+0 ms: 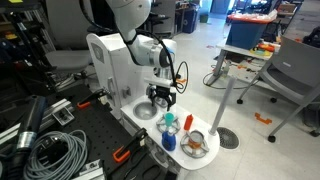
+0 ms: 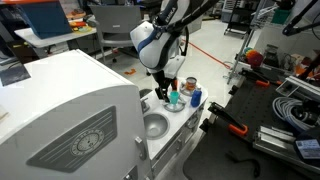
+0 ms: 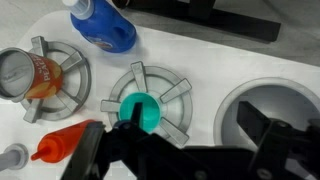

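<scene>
My gripper is open, its black fingers (image 3: 112,147) spread wide with nothing held between them. In exterior view 1, the gripper (image 1: 163,98) hangs low over the white counter between the round sink bowl (image 1: 145,111) and a turquoise cup (image 1: 169,118). Seen from the wrist, the turquoise cup (image 3: 140,112) rests on a grey spoked burner, near the left finger. The metal bowl (image 3: 262,122) lies at the right, partly covered by the other finger. A blue bottle (image 3: 106,27) stands near the counter's front edge.
An orange-and-silver can (image 3: 40,75) occupies the second burner. Beside the burners is a red bottle (image 3: 62,141). A tall white cabinet (image 2: 75,110) borders the sink end, and a black table (image 1: 85,140) with coiled cable runs along the front.
</scene>
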